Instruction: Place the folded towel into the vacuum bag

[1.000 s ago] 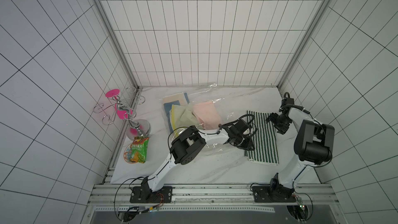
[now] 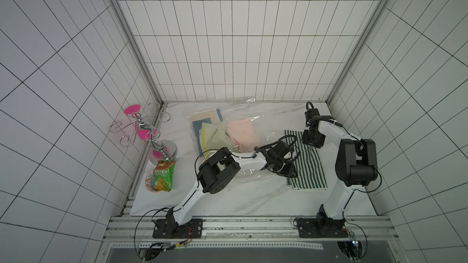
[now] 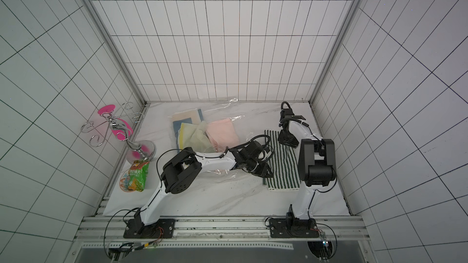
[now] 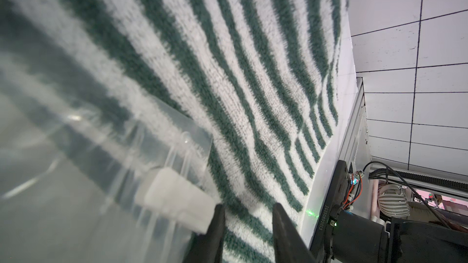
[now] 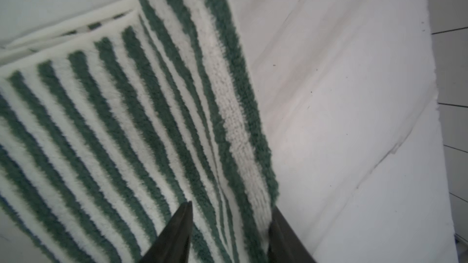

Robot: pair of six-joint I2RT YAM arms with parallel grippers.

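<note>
The green-and-white striped towel (image 2: 310, 170) lies folded on the table, right of a clear vacuum bag (image 3: 204, 112) holding pink, yellow and blue cloths. My left gripper is at the towel's left edge by the bag's plastic; its fingers look narrowly parted, and what lies between them is unclear. My right gripper is over the towel's far right part, its fingers apart around a raised, folded edge.
A metal stand with pink parts (image 2: 146, 131) and a green snack packet (image 2: 164, 177) stand at the left. Tiled walls surround the table. The near middle of the table is clear.
My right arm has moved leftward and a little farther back over the towel's upper part, and the towel has shifted slightly left. My left arm has barely moved.
</note>
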